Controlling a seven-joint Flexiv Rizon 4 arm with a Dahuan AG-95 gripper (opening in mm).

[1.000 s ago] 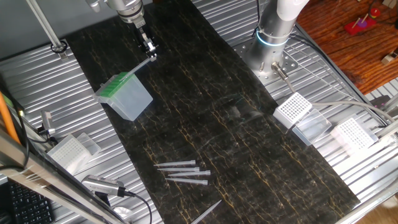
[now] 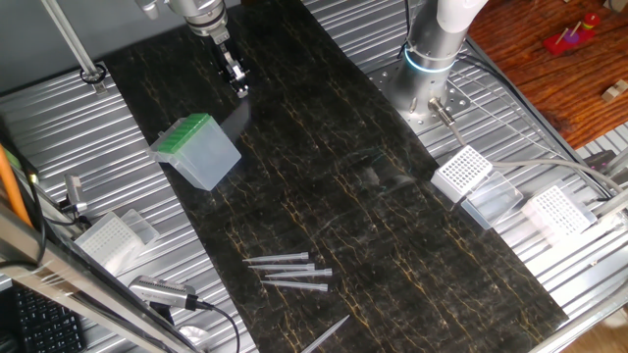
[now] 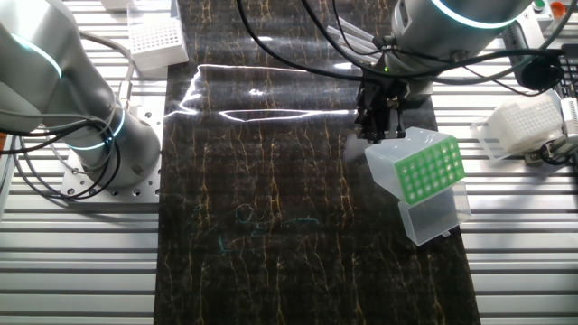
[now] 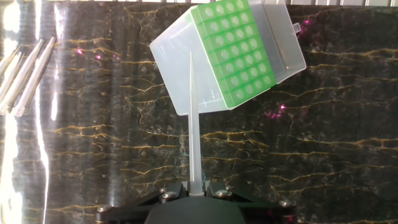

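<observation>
My gripper (image 2: pixel 241 92) is shut on the wide end of a long translucent pipette tip (image 4: pixel 195 134). In the wrist view the tip's narrow end points away from the fingers and overlaps the pale side of a tip box. This box (image 2: pixel 210 157) has clear walls, a green rack (image 3: pixel 429 172) with rows of holes and an open clear lid (image 3: pixel 432 215). It sits at the edge of the black marbled board, close to my gripper. The held tip (image 2: pixel 235 121) looks blurred in exterior view 1, beside the box; contact with it cannot be made out.
Several loose tips (image 2: pixel 299 285) lie on the board (image 2: pixel 363 226) away from the box. White racks (image 2: pixel 461 171) stand beyond one long edge, another rack (image 2: pixel 111 245) beyond the other. My own arm's base (image 2: pixel 420 90) stands alongside. Much of the board's middle is bare.
The held tip has swung away from over the green rack and now points more steeply down the picture, beside the box. My gripper has hardly shifted; box and loose tips are unmoved.
</observation>
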